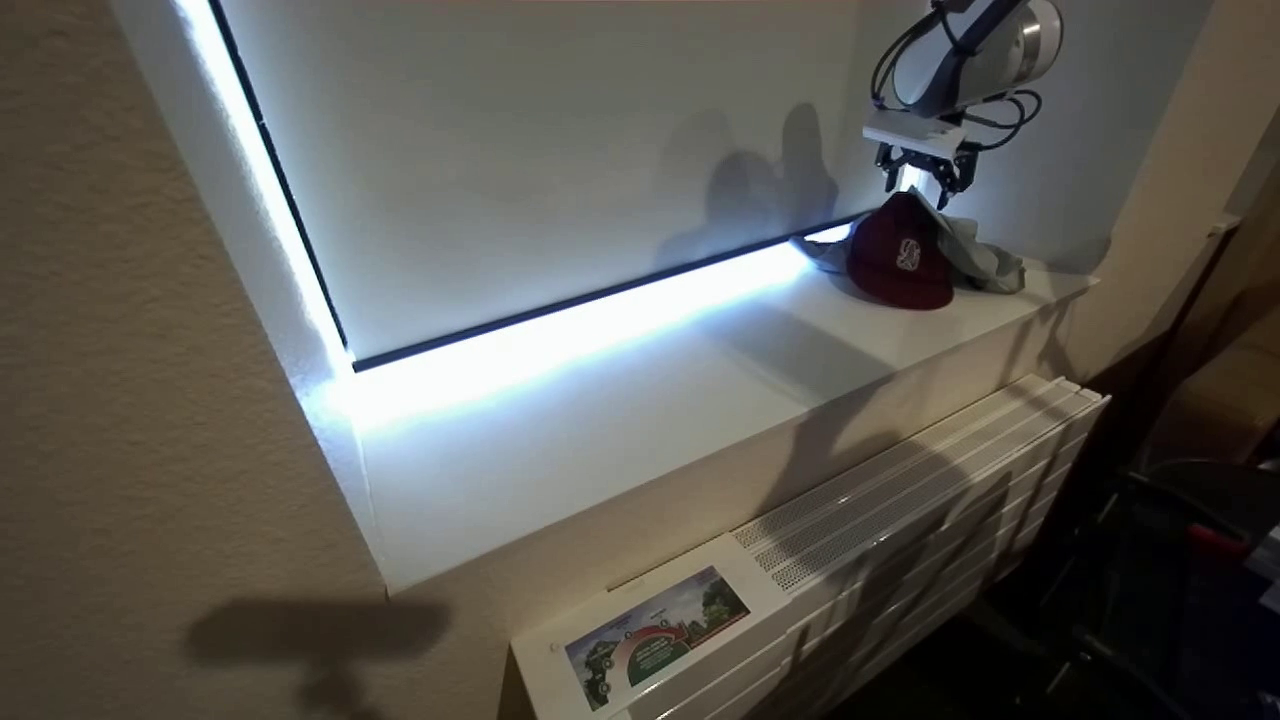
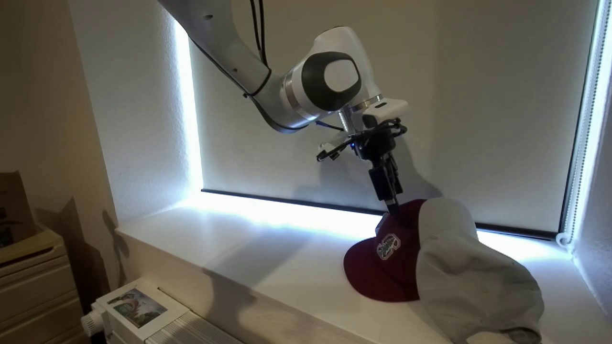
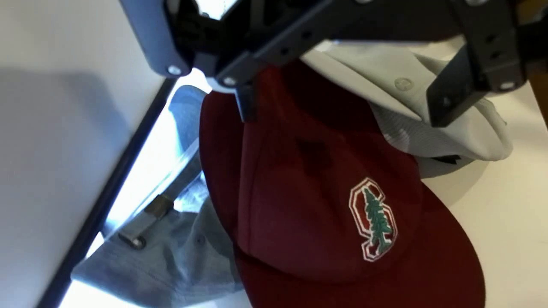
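On the window sill sits a maroon cap point(image 1: 894, 258) with a white-edged S and green tree emblem, its brim toward the room. A pale grey cap point(image 2: 459, 252) leans against it on one side. In the wrist view, another grey cap point(image 3: 174, 256) with a strap and buckle lies on the window side. Directly over the maroon crown hangs my gripper, pointing down. Its fingers point(image 3: 247, 102) are spread wide, one above the maroon crown and the other above the pale grey cap. Nothing is held. Whether the tips touch the fabric cannot be told.
A lowered blind point(image 1: 564, 156) stands close behind the caps, bright light showing under its bottom bar. The white sill point(image 1: 576, 444) is clear to the left in exterior view 1. Below its front edge runs a radiator point(image 1: 888, 516).
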